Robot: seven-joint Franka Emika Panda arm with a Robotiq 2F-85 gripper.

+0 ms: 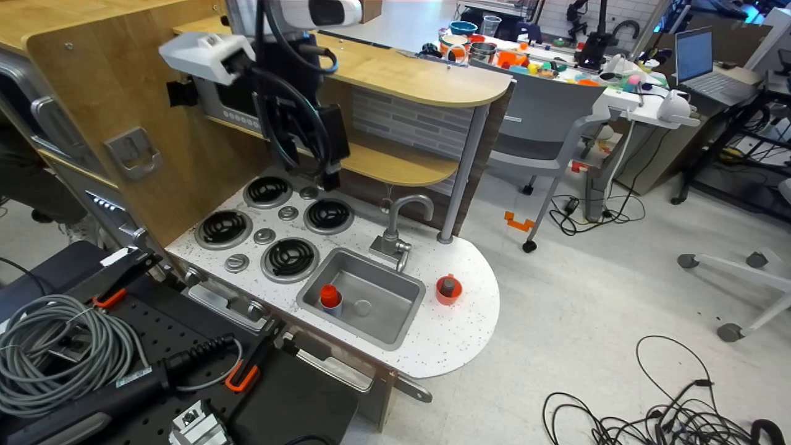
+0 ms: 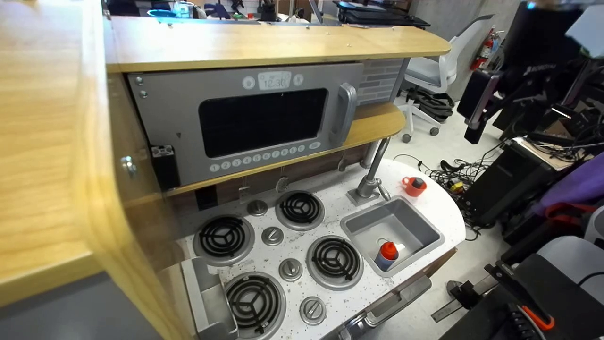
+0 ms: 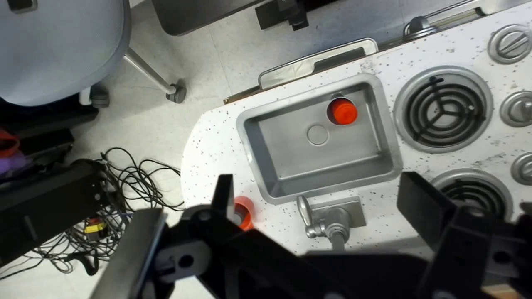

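Note:
In the wrist view my gripper stands open, its two dark fingers wide apart with nothing between them. It hangs high above the counter, over the faucet side of the sink. Inside the grey sink a red-topped object sits in a greyish cup, close to the stove-side wall. A red mug rests on the white counter beyond the sink, with a dark object in it. One finger partly covers that mug in the wrist view.
The faucet rises at the sink's rear edge. Stove burners and knobs lie beside the sink. A shelf and a closed toy microwave overhang the back. The counter's rounded end has free room around the mug.

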